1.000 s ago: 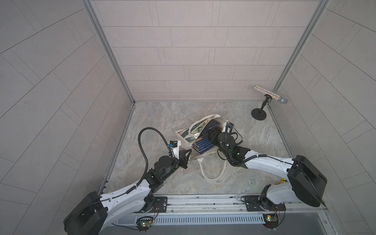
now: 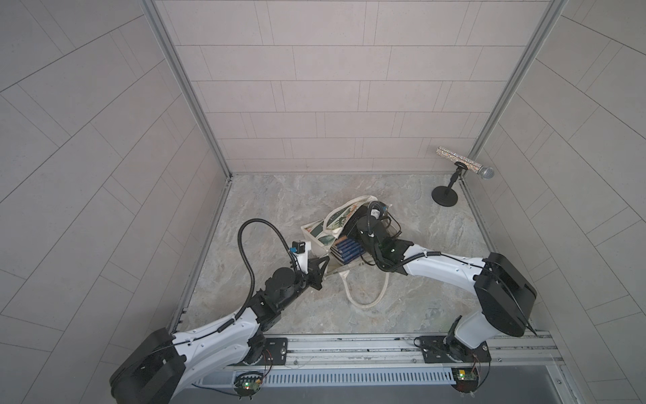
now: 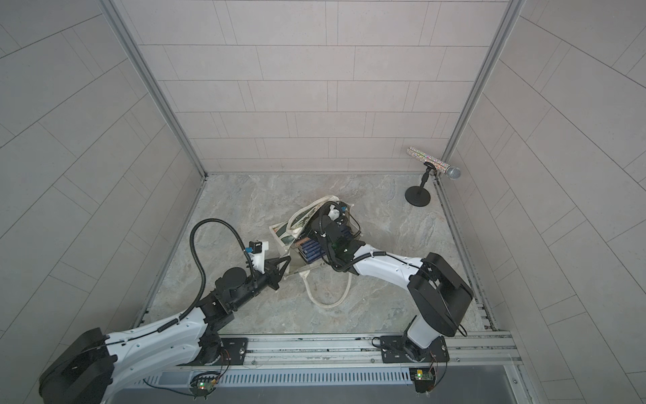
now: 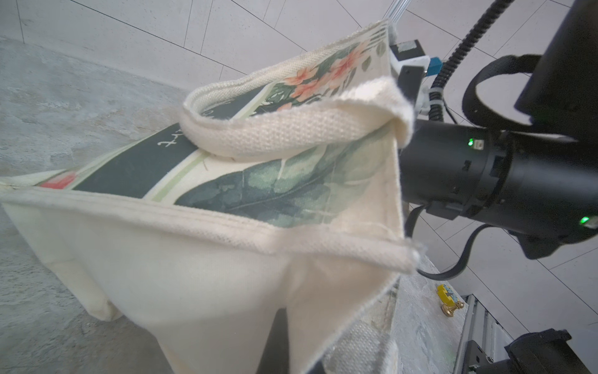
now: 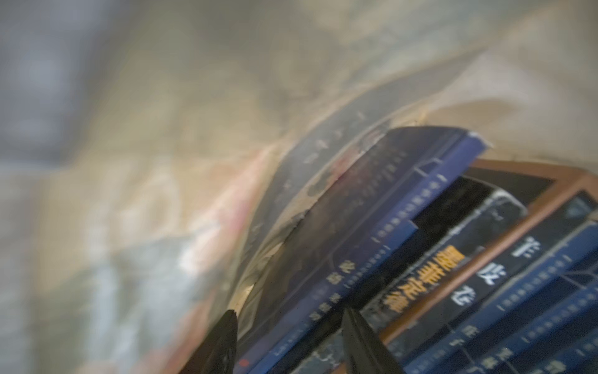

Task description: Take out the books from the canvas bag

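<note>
The floral canvas bag [image 2: 320,233] lies on the marble table, its books [image 2: 346,249] packed inside. In the right wrist view, several books stand in a row: blue ones [image 5: 398,180], a dark one with yellow lettering [image 5: 429,268] and a brown-edged one. My right gripper is deep in the bag with its fingers open, at the spines of the books, nothing visibly held. My left gripper [image 2: 323,269] is shut at the bag's near left edge, against the cream cloth in the left wrist view.
A microphone on a black stand [image 2: 444,196] stands at the back right. A cream handle loop [image 2: 363,301] lies on the table in front of the bag. The back left of the table is clear.
My right gripper and arm have moved left and back, further over the bag, covering more of the books in the top left view. The left arm has stayed still.
</note>
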